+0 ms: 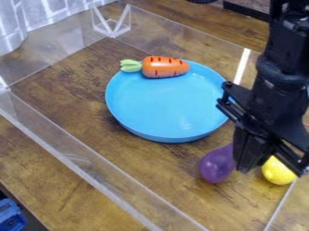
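Note:
The black gripper (pixel 254 153) fills the right side of the view, over the area between a purple object (pixel 218 164) and a yellow object (pixel 279 171). The purple object lies on the wooden surface just left of the fingertips; the yellow one is partly hidden behind the gripper. Whether the fingers are open or shut is hard to make out; nothing is visibly held.
A blue plate (pixel 157 103) sits in the middle, with an orange toy carrot (pixel 164 67) on its back edge. Clear walls border the wooden surface. A blue item (pixel 10 217) lies outside at lower left.

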